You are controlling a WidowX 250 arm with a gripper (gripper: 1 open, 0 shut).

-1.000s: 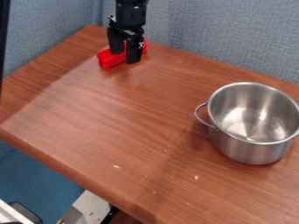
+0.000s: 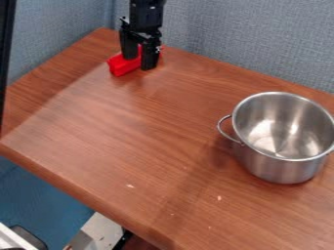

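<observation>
My black gripper (image 2: 139, 55) is at the back left of the wooden table, lowered over a red oblong object (image 2: 120, 64) lying there, its fingers around or beside it. The gripper is open, though the dark fingers partly hide the object, so whether they touch it is unclear. A steel pot (image 2: 280, 137) with a wire side handle stands at the right of the table.
The wooden table (image 2: 117, 146) is bare across the middle and front. Blue-grey padded walls (image 2: 248, 39) border it at the back and left. Some white and dark items lie below the table's front-left edge.
</observation>
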